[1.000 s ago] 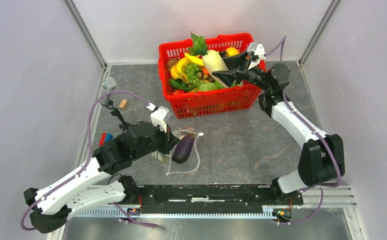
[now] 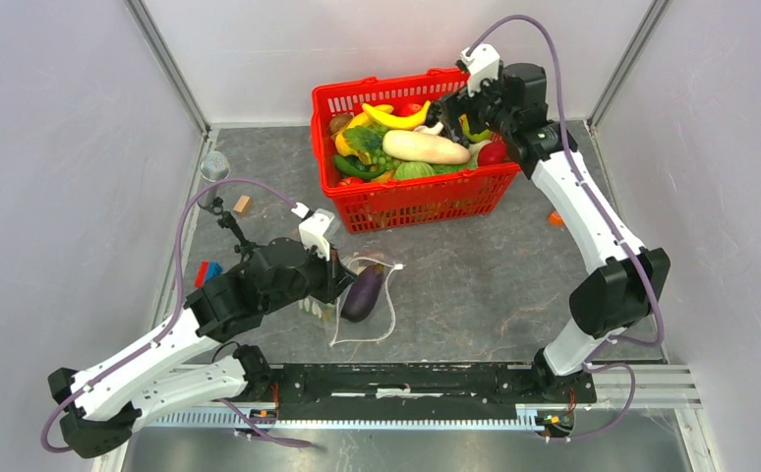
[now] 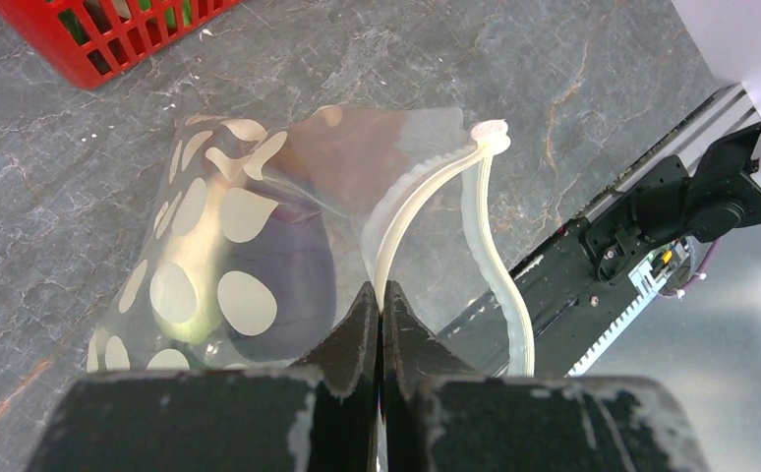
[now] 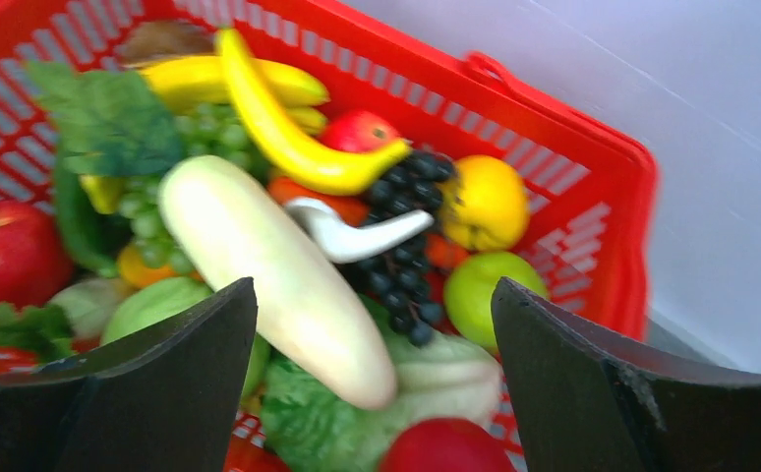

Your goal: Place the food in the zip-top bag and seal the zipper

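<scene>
The zip top bag (image 2: 377, 333) lies open on the grey counter with an eggplant (image 2: 361, 294) in it; the left wrist view also shows something pale yellow-green under its dotted film. My left gripper is shut on the bag's zipper edge. At the back, the red basket (image 2: 396, 211) is full of food: bananas (image 2: 396, 118), a long pale vegetable (image 4: 268, 275), grapes, greens and more. My right gripper is open above the basket's right part, the pale vegetable lying below.
A metal cylinder (image 2: 213, 167), a small wooden block (image 2: 242, 205) and red-blue blocks (image 2: 203, 274) sit at the left. The counter right of the bag is clear, apart from a small orange object (image 2: 556, 219) near the right arm.
The pale vegetable, earlier tilted up at my right gripper with the leafy piece raised, now lies flat in the basket. The right gripper has moved up toward the back. The left arm is still.
</scene>
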